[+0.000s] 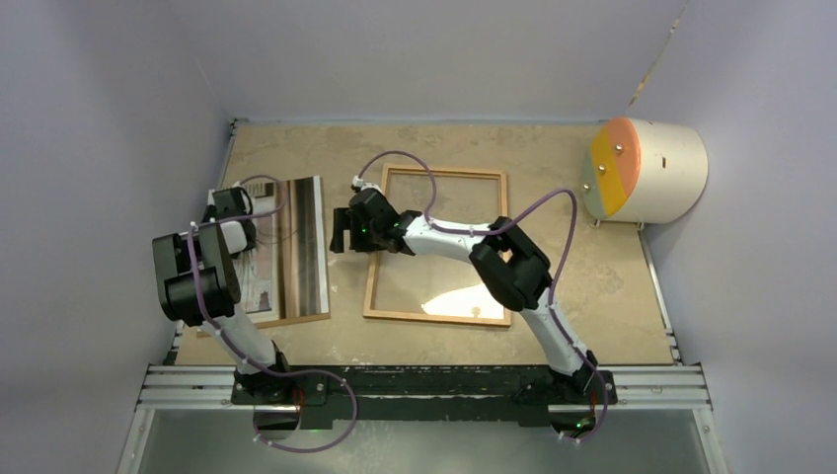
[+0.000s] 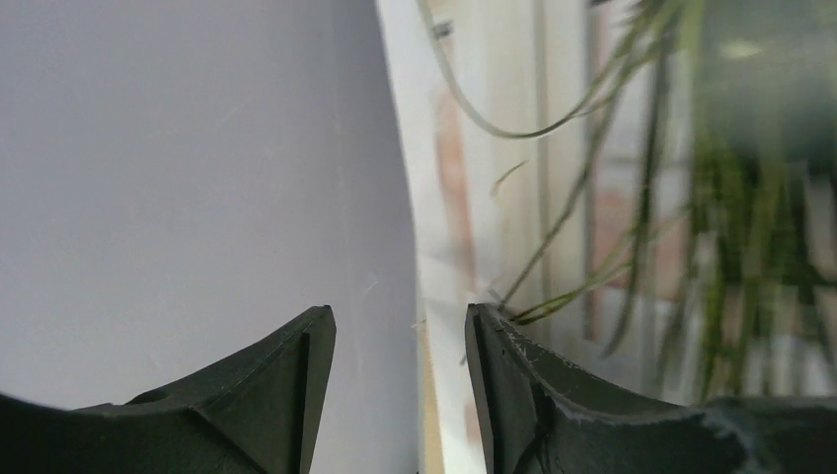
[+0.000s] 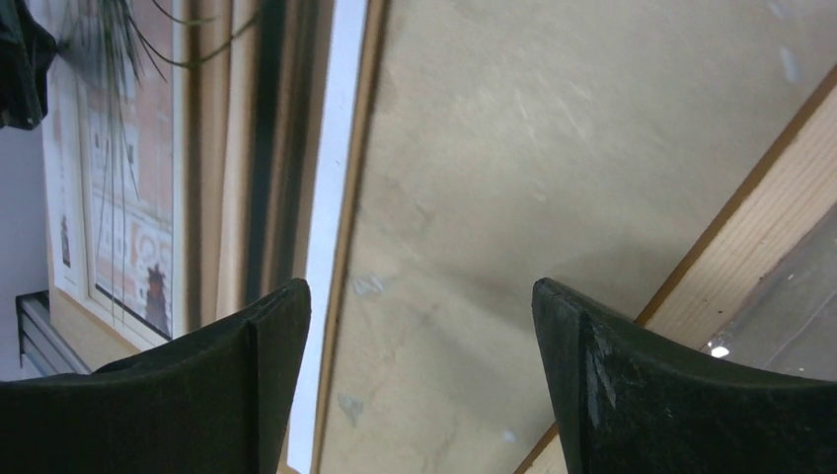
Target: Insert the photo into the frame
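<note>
The photo (image 1: pixel 294 247), a print with grasses and stripes, lies on a wooden-edged board at the left. My left gripper (image 1: pixel 227 203) is low over its left part; in the left wrist view its fingers stand apart at the print's pale edge, open. The empty wooden frame (image 1: pixel 434 316) with a clear pane lies at centre. My right gripper (image 1: pixel 342 231) is open above the strip between photo and frame, near the frame's left side; in the right wrist view nothing shows between its fingers but table.
A white drum-shaped cabinet (image 1: pixel 659 168) with coloured front stands at the back right. The table (image 1: pixel 592 286) is clear right of the frame and behind both flat pieces. Walls border the left, back and right.
</note>
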